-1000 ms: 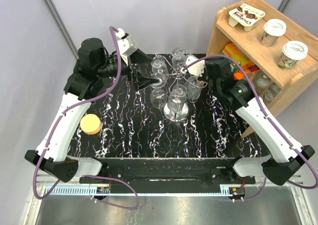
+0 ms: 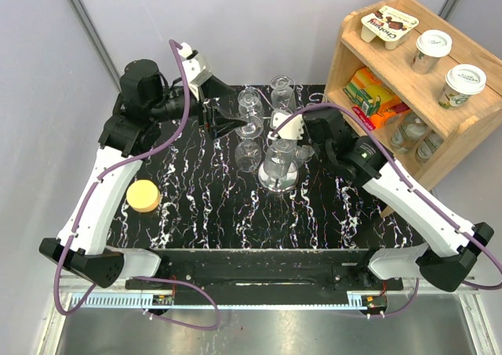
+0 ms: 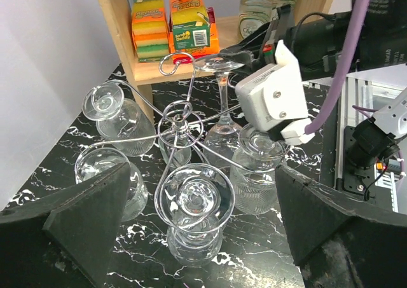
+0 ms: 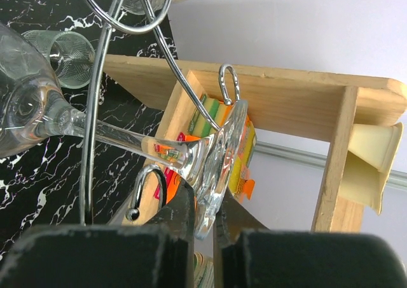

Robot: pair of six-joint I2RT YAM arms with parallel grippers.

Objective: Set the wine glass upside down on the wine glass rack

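A wine glass has its foot clamped in my right gripper; in the left wrist view it stands base-up [image 3: 222, 91], stem among the arms of the metal rack [image 3: 180, 126]. Whether it rests on the rack I cannot tell. Several other glasses [image 3: 194, 199] are on or around the rack. My left gripper [image 2: 222, 112] is open left of the rack, with wide-apart fingers framing glasses in its wrist view.
A wooden shelf [image 2: 423, 96] at the right holds boxes, bottles and cups [image 2: 463, 85]. A yellow round item [image 2: 143, 194] lies on the left of the marble surface, whose front middle is clear.
My right gripper has moved leftward, toward the rack's middle, in the top view. The left arm has barely moved.
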